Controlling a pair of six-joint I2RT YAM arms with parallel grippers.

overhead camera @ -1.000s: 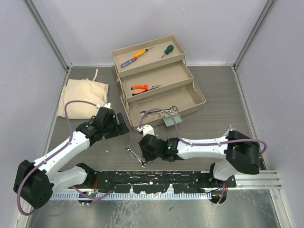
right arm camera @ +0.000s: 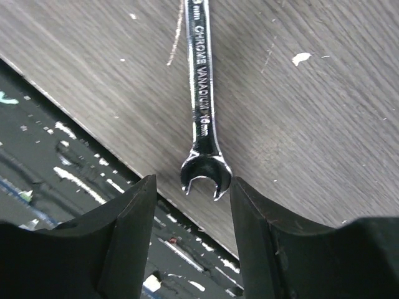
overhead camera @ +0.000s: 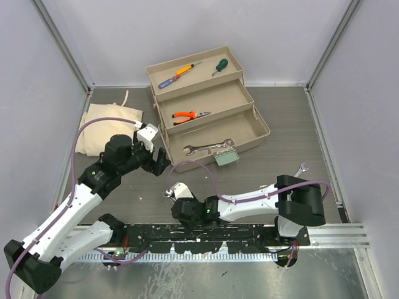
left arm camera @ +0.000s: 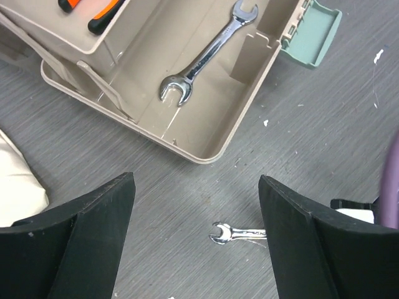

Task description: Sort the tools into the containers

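Observation:
A small chrome wrench (right arm camera: 201, 87) lies on the table; in the right wrist view its open end sits just ahead of and between the fingertips of my right gripper, which is open. From the left wrist view only the wrench's other end (left arm camera: 223, 233) shows, between the spread fingers of my left gripper but beyond them on the table. That gripper is open and empty near the box's lower left corner. A bigger wrench (overhead camera: 207, 147) rests in the lowest tier of the beige toolbox (overhead camera: 262, 128). Orange pliers (overhead camera: 190, 117) occupy the middle tier.
Two screwdrivers, one with a yellow handle (overhead camera: 184, 70), and a green-handled one (overhead camera: 221, 65) lie in the top tier. A cloth bag (overhead camera: 93, 134) is left of the box. Another wrench (overhead camera: 303, 167) lies far right. Bare table surrounds the box's right side.
The right arm has shifted left and down over the small wrench, now mostly covering it from above. My left gripper has tilted and risen near the box corner.

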